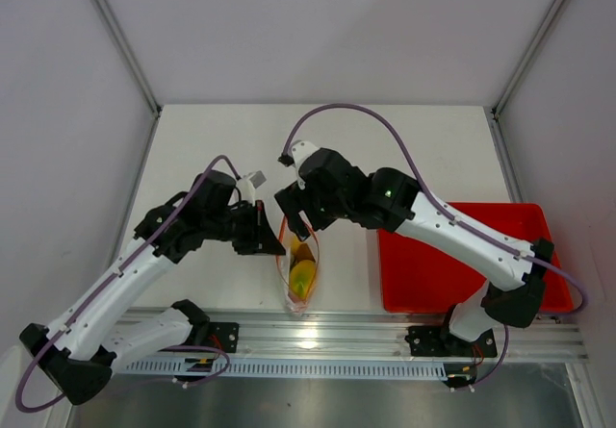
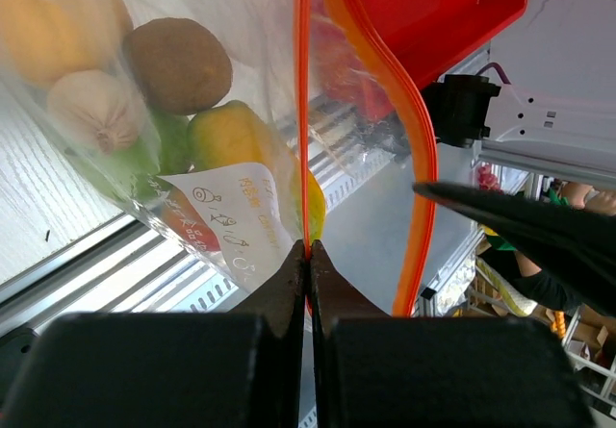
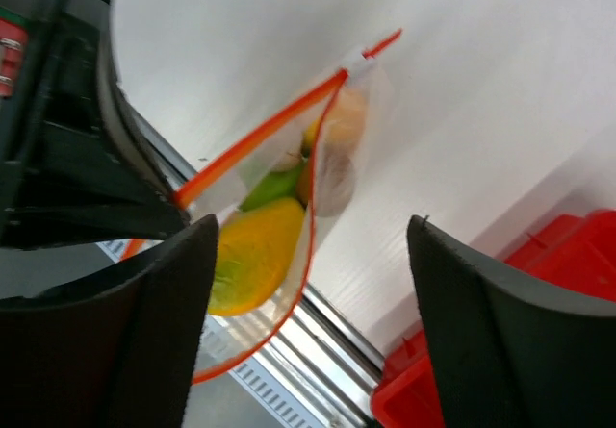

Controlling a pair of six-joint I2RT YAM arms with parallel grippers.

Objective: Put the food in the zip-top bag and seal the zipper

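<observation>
The clear zip top bag stands on the table's middle front, holding a yellow item, a brown one, an onion-like one and green items. My left gripper is shut on the bag's orange-lined edge, at the bag's left side in the top view. My right gripper hangs over the bag with its fingers apart and nothing seen between them; in its wrist view the bag's open mouth lies below and beyond them.
A red bin sits to the right of the bag. The back of the table is clear. The table's metal front rail runs just beyond the bag's near end.
</observation>
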